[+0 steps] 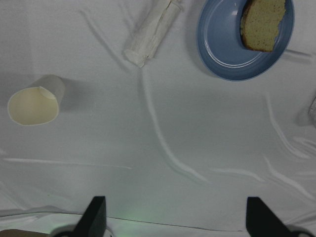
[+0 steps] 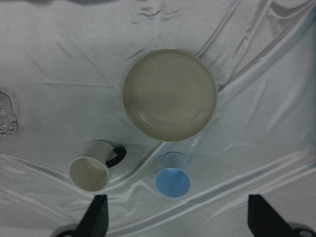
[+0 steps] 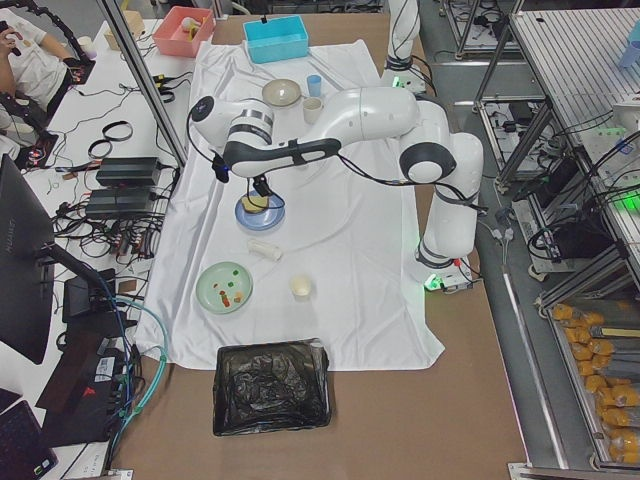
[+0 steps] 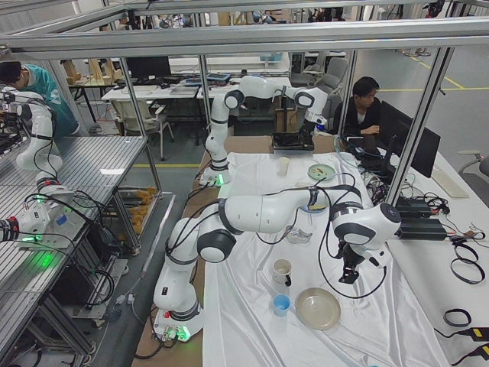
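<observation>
A bread slice [image 1: 260,24] lies on a blue plate [image 1: 232,66], with a white rolled item [image 1: 150,34] beside it and a cream paper cup [image 1: 34,106] standing nearby. My left gripper hangs open over bare cloth, nothing between its fingers. My right gripper is open above the cloth, near a white mug [image 2: 89,173] and blue cup [image 2: 173,177], below a beige plate [image 2: 170,94]. A clear crumpled item [image 2: 6,114] lies at the right wrist view's left edge.
A green plate with small pieces [image 3: 224,287] sits at the front left of the cloth. A black-lined bin [image 3: 270,390] stands beyond the cloth's front edge, and a teal basket [image 3: 275,35] at the back. The cloth's middle has free room.
</observation>
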